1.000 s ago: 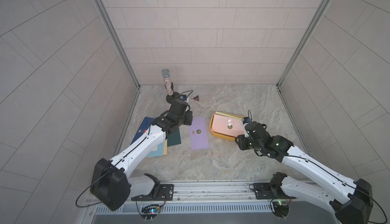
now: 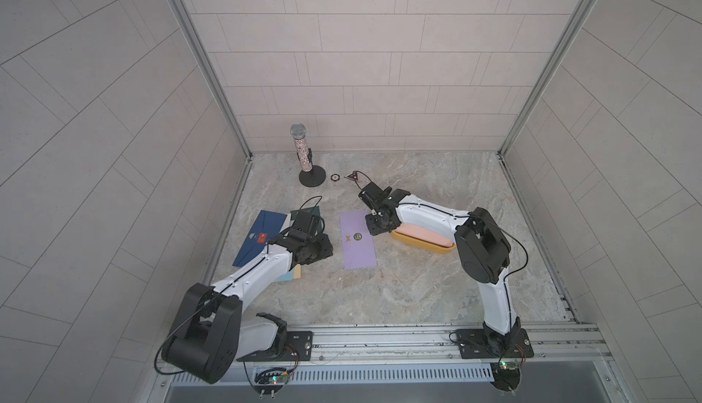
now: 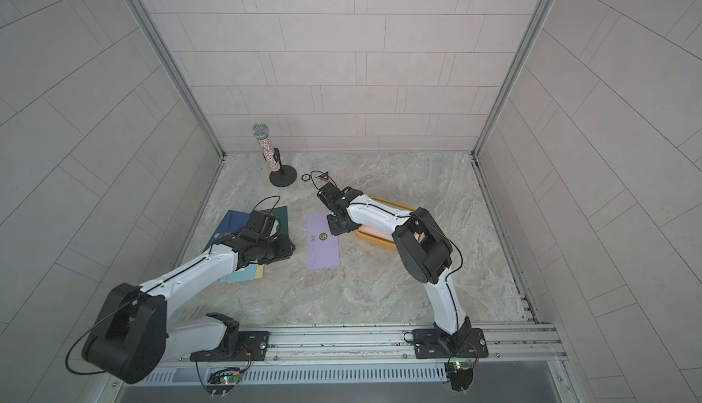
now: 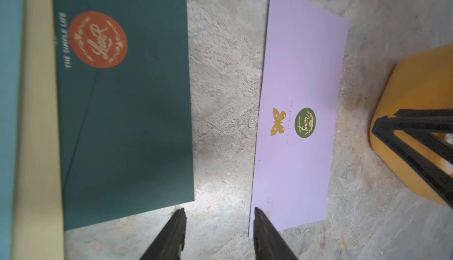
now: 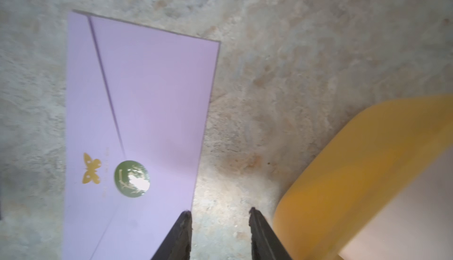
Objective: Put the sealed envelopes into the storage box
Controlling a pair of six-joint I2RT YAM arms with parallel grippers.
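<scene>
A lilac envelope with gold butterfly and green seal lies flat mid-table. Dark green, navy, cream and light-blue envelopes overlap at the left. The yellow storage box holds a pink envelope. My left gripper hangs above the table between the dark green and lilac envelopes, fingertips apart, nothing between them. My right gripper is over the gap between the lilac envelope and the box's left end, also open and empty.
A microphone-like cylinder on a black stand, a small ring and a triangle stand or lie at the back. The front and far right of the table are mostly bare.
The right arm has swung left from beside the box to the lilac envelope. The left gripper has come down and toward the front.
</scene>
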